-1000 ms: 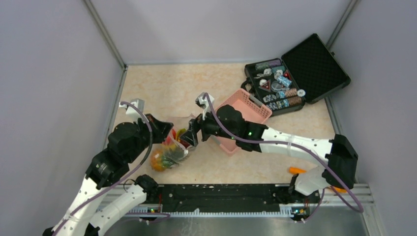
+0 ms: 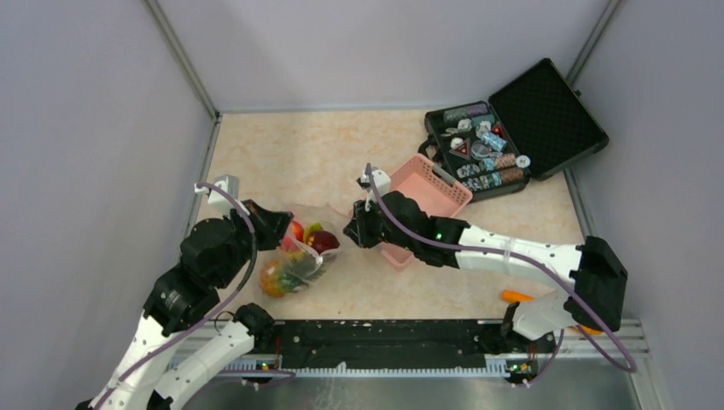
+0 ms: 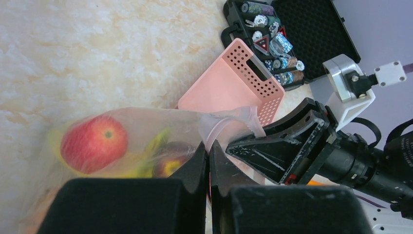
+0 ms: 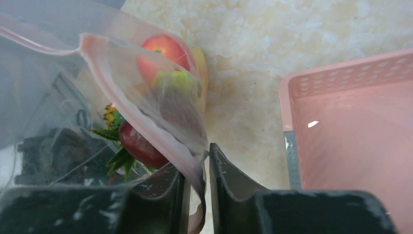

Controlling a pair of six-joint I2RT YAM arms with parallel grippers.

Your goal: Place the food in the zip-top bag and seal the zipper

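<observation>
The clear zip top bag (image 2: pixel 299 269) holds fruit: a red apple (image 3: pixel 95 141), something yellow-green, a dark red fruit (image 4: pixel 141 146) and leafy produce. My left gripper is shut on the bag's upper edge, which rises between its fingertips. My right gripper is at the bag's opposite end, with the pinkish zipper strip (image 4: pixel 126 107) running down between its fingers; whether they are closed on it is unclear.
A pink basket (image 2: pixel 427 188) sits right of the bag. A black case (image 2: pixel 478 149) of small items lies at the back right. An orange object (image 2: pixel 516 296) is near the front right edge.
My right gripper has moved right to the bag's end; a second ago it was over the bag. The left arm is slightly further left than a second ago.
</observation>
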